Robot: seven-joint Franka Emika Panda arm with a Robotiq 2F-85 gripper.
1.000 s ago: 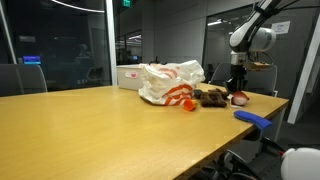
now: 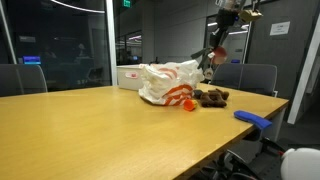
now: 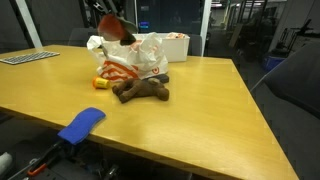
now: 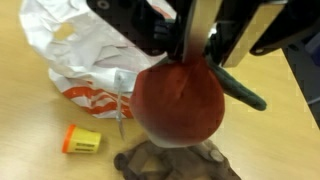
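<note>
My gripper is shut on a rounded red-brown object (image 4: 178, 105), which hides the fingertips' contact. In exterior view 1 the gripper (image 2: 222, 44) is raised over the far right of the table, just right of the white plastic bag (image 2: 170, 83) with red print. The held red-brown object (image 3: 116, 30) hangs in front of and above the bag in exterior view 2. Below lies a brown plush toy (image 3: 140, 90). Beside the bag rests a small yellow container (image 4: 85, 140) with an orange end.
A blue object (image 2: 252, 118) lies at the table's near right edge. Behind the bag stands a white box (image 3: 173, 47). A dark green elongated thing (image 4: 240, 91) shows beyond the held object. The table's left part (image 2: 80, 125) is clear in exterior view 1.
The gripper has risen and moved left in exterior view 1, carrying the red-brown object up from low over the table's right end. Bag, plush toy and blue object look unmoved.
</note>
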